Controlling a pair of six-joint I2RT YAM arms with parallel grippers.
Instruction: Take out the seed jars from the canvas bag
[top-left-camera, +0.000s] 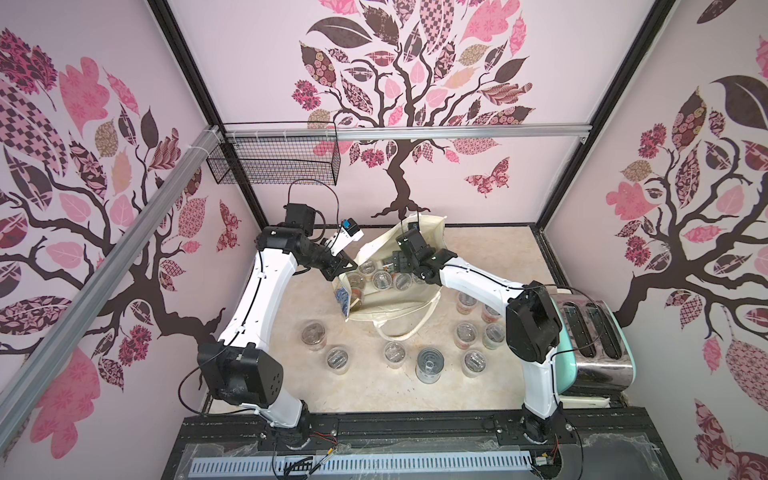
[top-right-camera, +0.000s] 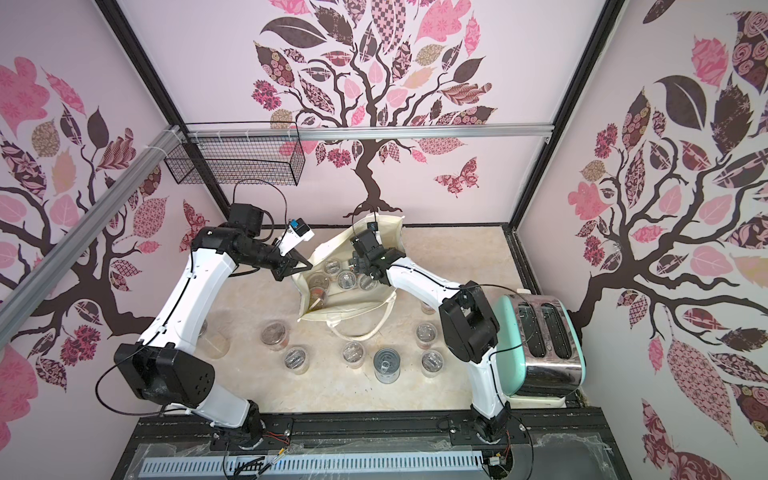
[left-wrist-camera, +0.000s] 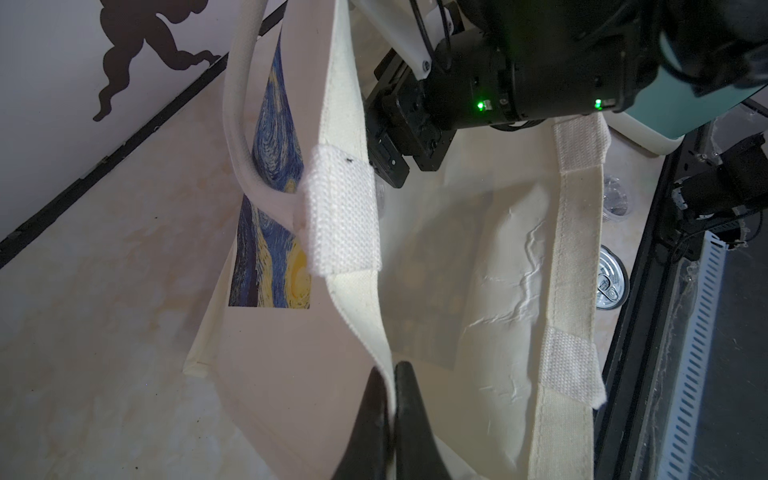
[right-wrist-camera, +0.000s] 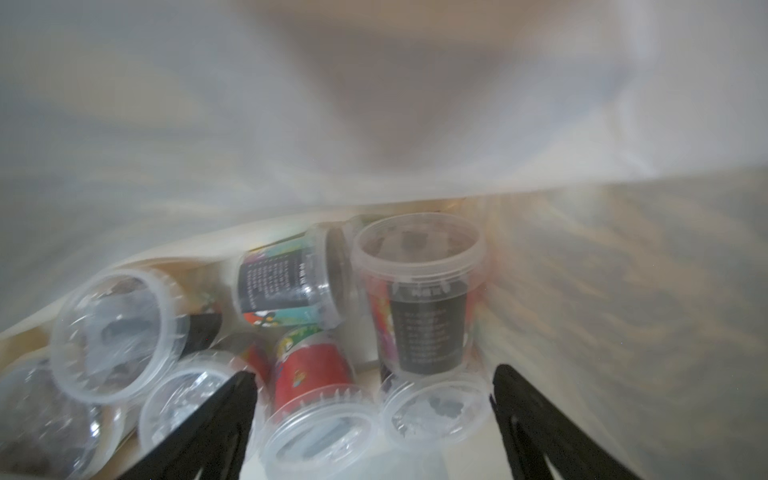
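The cream canvas bag (top-left-camera: 400, 308) lies open mid-table with seed jars (top-left-camera: 382, 279) inside. My left gripper is shut on the bag's rim at its left end. My right gripper is inside the bag, part open above the jars, with nothing gripped. Between and beyond its fingertips are an upright clear-lidded jar (right-wrist-camera: 424, 320), a jar on its side (right-wrist-camera: 280, 280) and several others. In the top views the right gripper hides part of the bag's contents.
Several jars (top-left-camera: 313, 334) and a metal can (top-left-camera: 429, 364) stand in front of and right of the bag. A mint toaster (top-left-camera: 592, 340) is at the right; a wire basket (top-left-camera: 272, 156) hangs at the back left.
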